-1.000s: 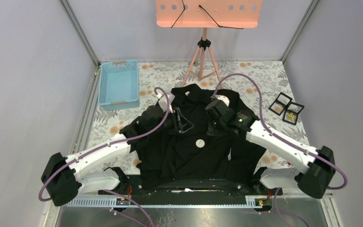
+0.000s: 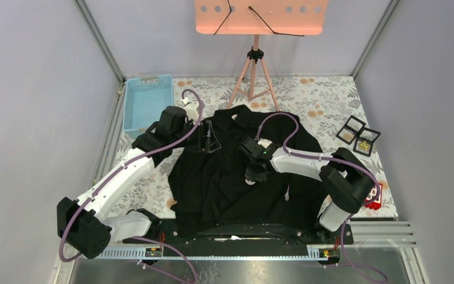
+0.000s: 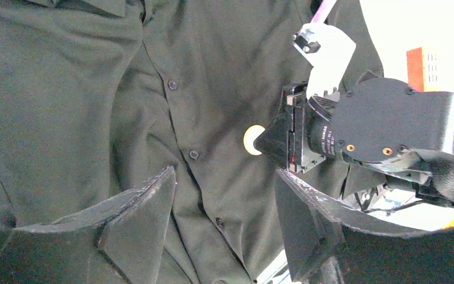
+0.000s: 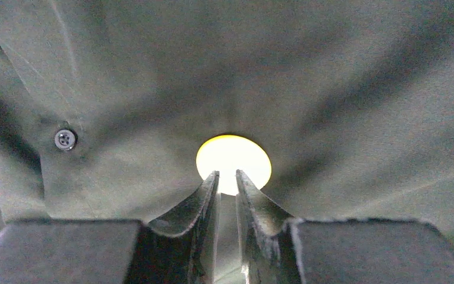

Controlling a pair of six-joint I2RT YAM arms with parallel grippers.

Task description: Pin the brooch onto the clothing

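A black button-front shirt (image 2: 207,189) lies spread over the table. On it rests a round pale brooch with a yellow rim (image 4: 233,154), right of the button placket. My right gripper is over the brooch, its fingertips at the disc's lower part with a narrow gap between them; whether it grips cannot be told. My left gripper hangs higher, over the shirt's upper left, its fingers apart with nothing between them.
A blue basket (image 2: 148,103) sits at the back left, a pink stand (image 2: 251,83) at the back centre. Small black frames (image 2: 349,130) and a red box (image 2: 375,201) lie on the right.
My right gripper has swung down and left onto the brooch. My left gripper has drawn back a little toward the upper left.
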